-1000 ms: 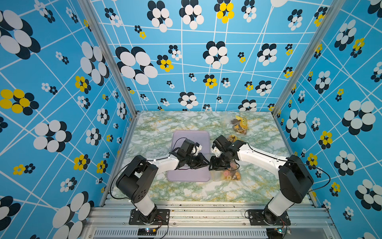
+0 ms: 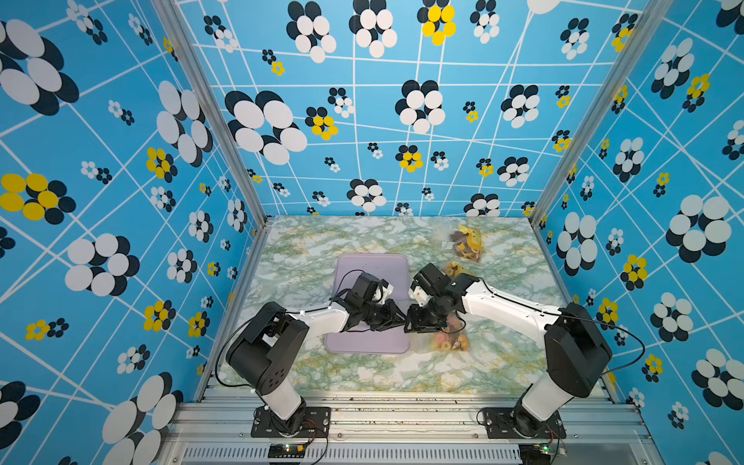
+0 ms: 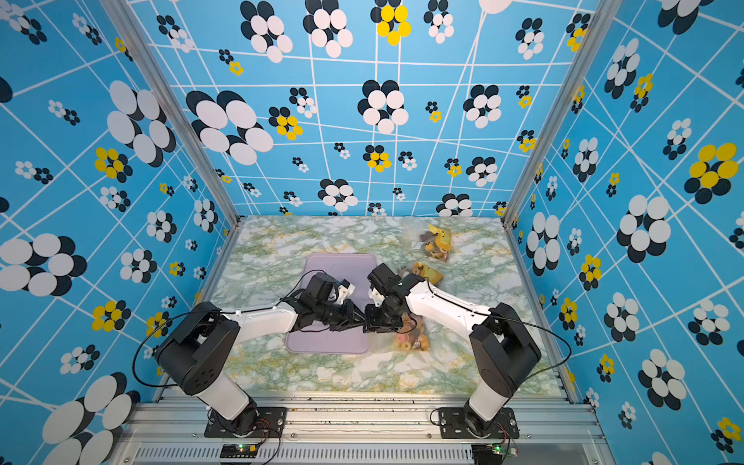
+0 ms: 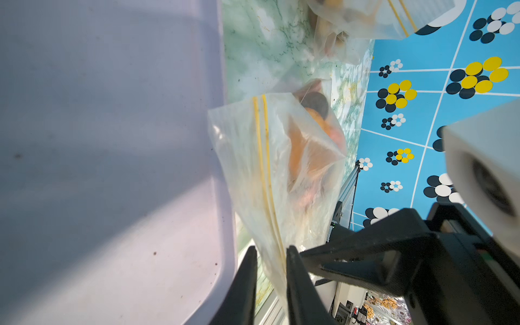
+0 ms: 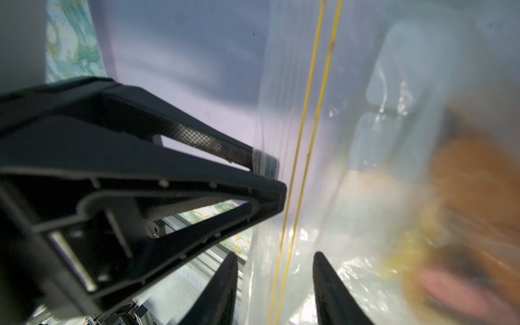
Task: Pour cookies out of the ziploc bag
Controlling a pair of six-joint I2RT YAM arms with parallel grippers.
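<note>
The ziploc bag of cookies [image 2: 452,341] lies over the right edge of the lilac tray [image 2: 368,345], its yellow-lined mouth toward the tray. In the left wrist view, that bag [image 4: 303,157] has its near corner between the fingers of my left gripper, with a narrow gap showing. My right gripper stands open, more widely, with the bag's zip strip [image 5: 303,168] passing between its fingers. The left fingertips [image 5: 273,195] reach the bag's mouth edge in the right wrist view. Both grippers meet closely, hiding part of the mouth from above.
Another filled bag [image 2: 467,242] lies at the back right, and a further one [image 2: 457,269] sits partly behind the right arm. The tray's visible floor [image 4: 108,162] is empty. Open marble table [image 2: 294,240] shows at the back left.
The right gripper has shifted very slightly at the bag's mouth. Otherwise both arms and the bag stand almost as before.
</note>
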